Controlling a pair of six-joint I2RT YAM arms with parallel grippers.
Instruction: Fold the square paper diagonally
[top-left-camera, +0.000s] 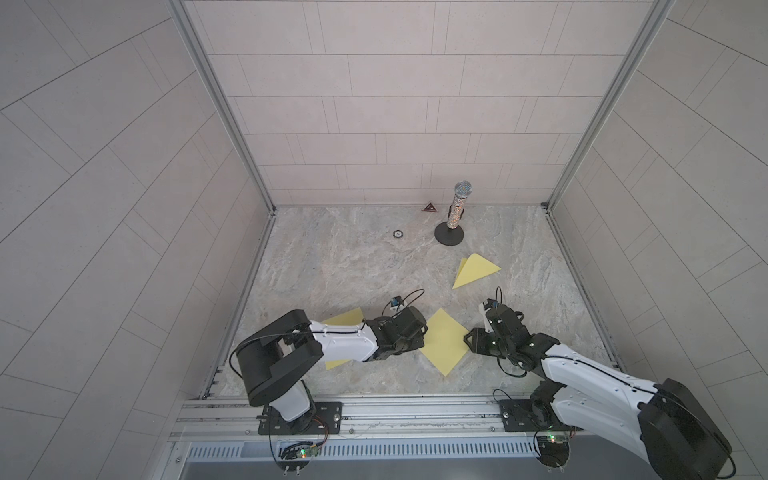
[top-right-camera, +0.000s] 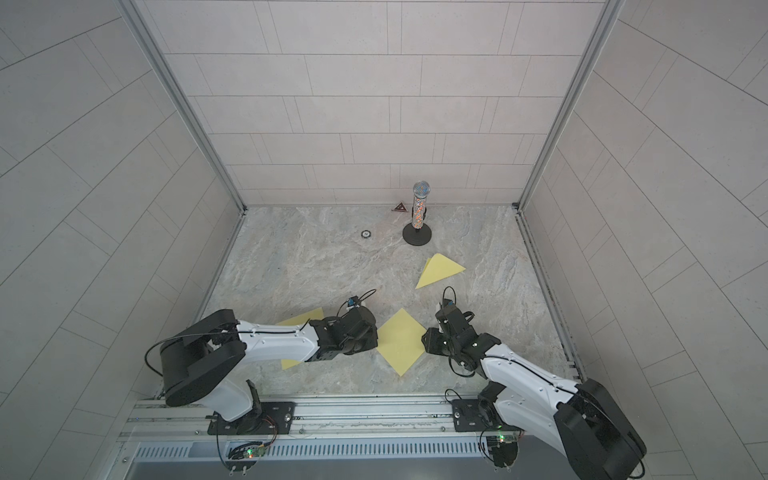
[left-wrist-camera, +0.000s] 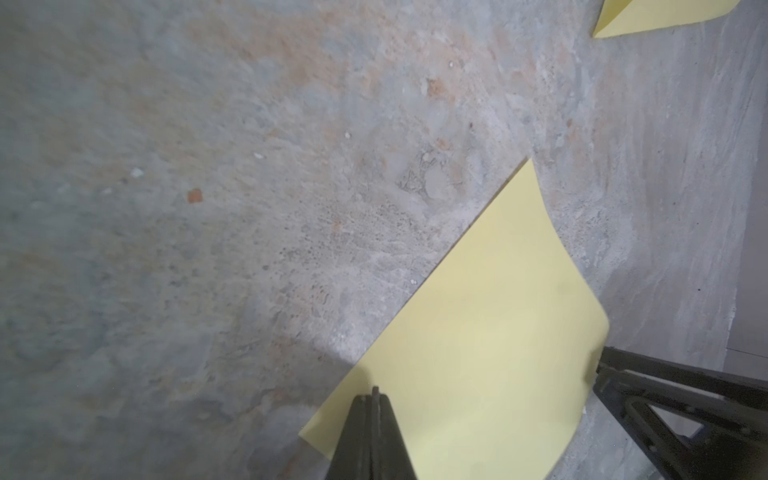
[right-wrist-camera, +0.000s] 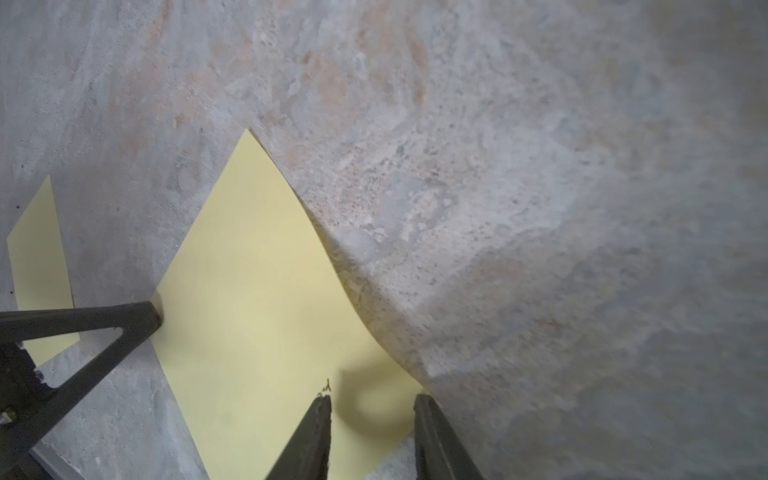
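The yellow square paper (top-left-camera: 445, 342) lies like a diamond on the table between the two grippers. At its left corner, my left gripper is shut, its tips over the paper; no paper shows clearly between them. My right gripper is at the opposite corner with its fingers part open. One finger (right-wrist-camera: 320, 428) is over the sheet, the other at its corner. In the right wrist view the paper (right-wrist-camera: 256, 304) bows slightly off the table, casting a shadow along its edge. Whether the right fingers touch it, I cannot tell.
Behind lies a folded yellow paper (top-left-camera: 476, 269). Another yellow sheet (top-left-camera: 344, 317) sits partly hidden beneath the left arm. A microphone-shaped object on a black base (top-left-camera: 449, 234), a small ring (top-left-camera: 397, 233) and a dark triangle (top-left-camera: 429, 207) stand farther back. The table's back left is clear.
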